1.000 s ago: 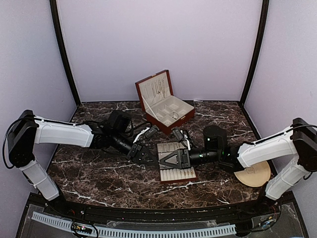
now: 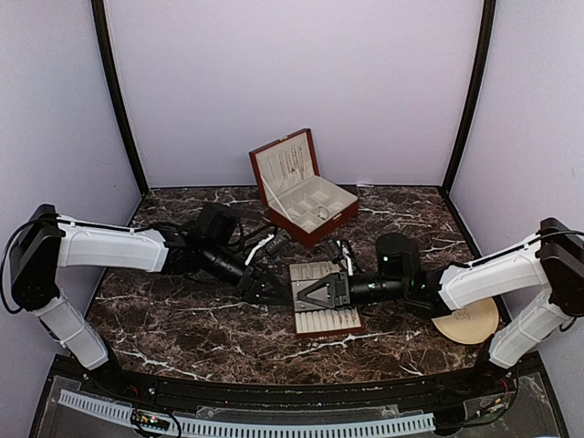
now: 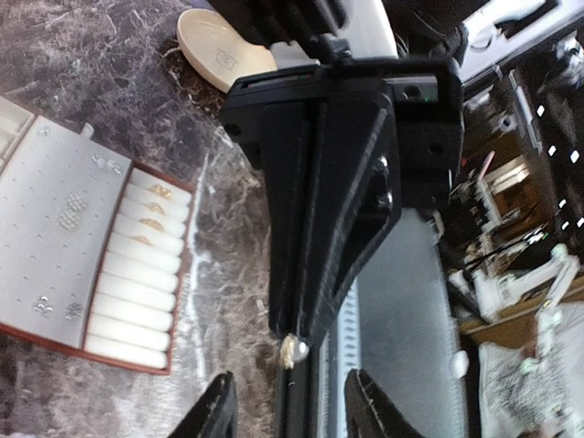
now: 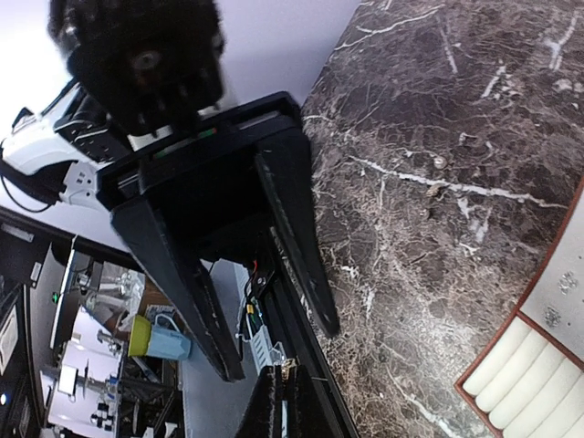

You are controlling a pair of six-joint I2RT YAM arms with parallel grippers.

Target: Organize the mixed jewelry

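The jewelry tray point(image 2: 324, 321) point(image 3: 59, 224) point(image 4: 557, 301) lies mid-table, with ring rolls and a studded panel. Above it my grippers face each other. My right gripper is shut on a small shiny jewelry piece point(image 3: 294, 352) at its fingertips. My left gripper is open, its fingertips apart on either side below that piece in the left wrist view. Several small pieces point(image 4: 436, 189) lie loose on the marble table.
An open red jewelry box point(image 2: 333, 217) with compartments and hanging chains stands at the back. A round pale tray point(image 2: 465, 321) point(image 3: 224, 59) lies at the right, beneath the right arm. The front-left marble point(image 2: 192, 333) is clear.
Both arms have shifted very slightly in the top view, the left one a little back from the meeting point. The box and trays are unchanged.
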